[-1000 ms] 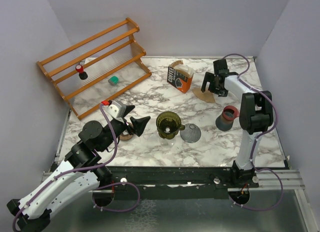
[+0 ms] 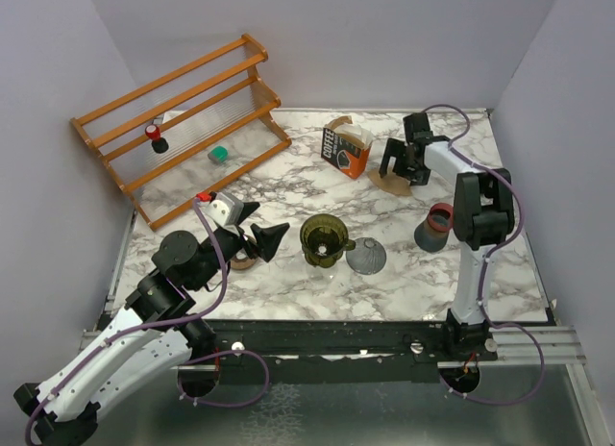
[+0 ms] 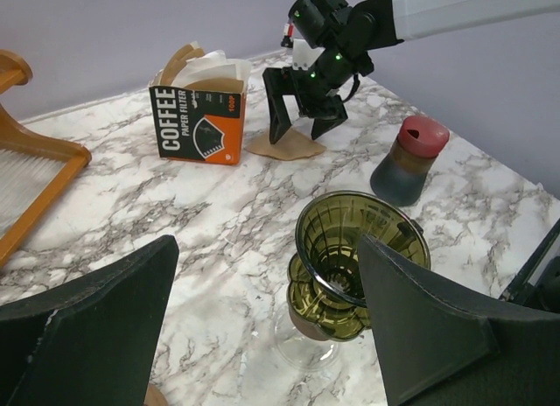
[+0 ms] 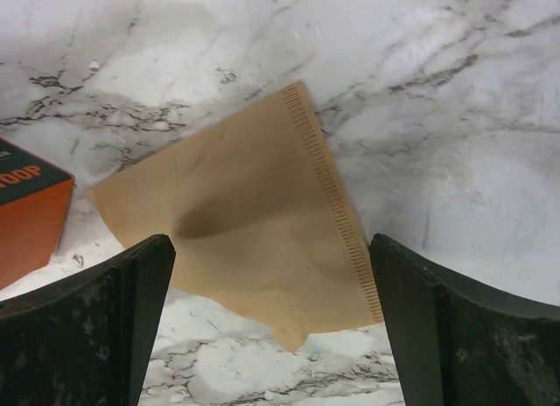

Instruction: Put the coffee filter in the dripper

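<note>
A tan paper filter [image 4: 236, 213] lies flat beside the orange-and-black coffee filter box [image 3: 195, 124], a corrugated seam along one edge. My right gripper [image 2: 402, 162] hovers open just over it, fingertips around its lower part in the right wrist view. The olive translucent dripper [image 2: 323, 231] stands at front centre on a clear base. My left gripper [image 2: 255, 237] is open at the left, with nothing between its fingers, in front and left of the dripper in the left wrist view.
A wooden rack [image 2: 192, 90] fills the back left. A grey cone-shaped item [image 2: 367, 257] sits right of the dripper, and a dark cup with red rim [image 2: 430, 233] at the right. The centre marble is clear.
My right gripper has shifted slightly left over the filter. The left arm and the objects are unchanged.
</note>
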